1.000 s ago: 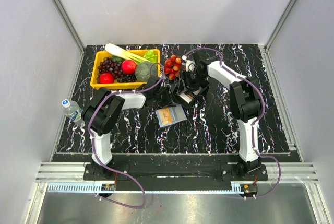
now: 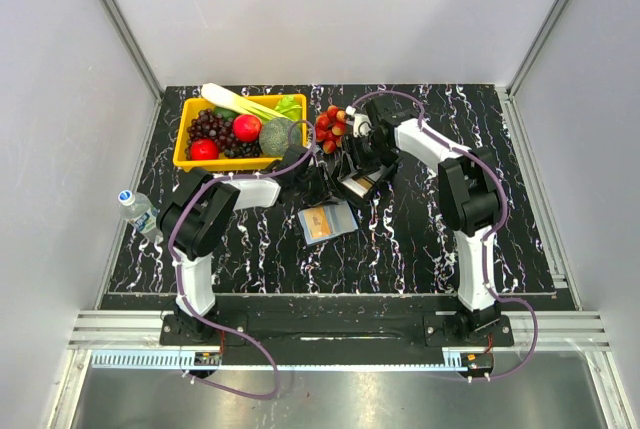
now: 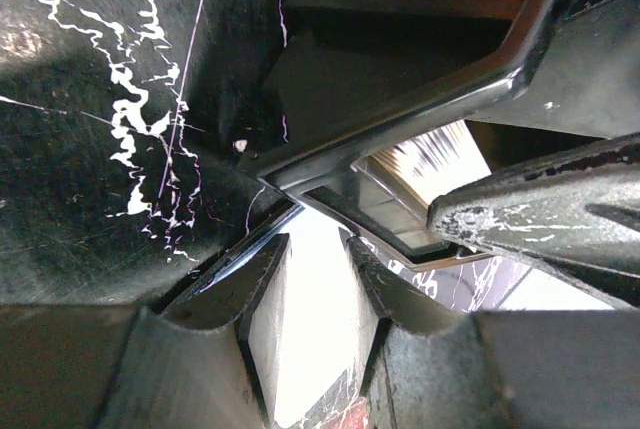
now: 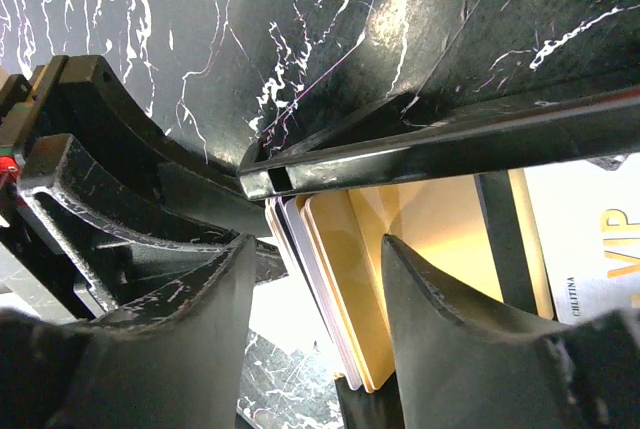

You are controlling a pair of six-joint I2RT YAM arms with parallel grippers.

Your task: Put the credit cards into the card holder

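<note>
In the top view the card holder (image 2: 328, 222), a pale flat booklet with an orange card (image 2: 317, 221) on its left side, lies at the table's middle. Just behind it sits a tilted black box (image 2: 378, 178) with cards in it. The right wrist view shows upright gold and grey cards (image 4: 345, 284) at that box's end. My right gripper is partly open, its fingers on either side of these cards. Partly open too, my left gripper is beside the box's corner, a white surface showing through its narrow gap; no card shows clearly held there.
A white VIP card (image 4: 595, 239) rests in the box's other section. Behind stand a yellow fruit basket (image 2: 180, 154) and red fruit (image 2: 330, 129); a bottle (image 2: 138, 211) is at far left. Both grippers are close together. The front and right of the table are clear.
Almost nothing differs in the top view. The right gripper seems to have shifted very slightly at the box; the left arm, holder and box look the same.
</note>
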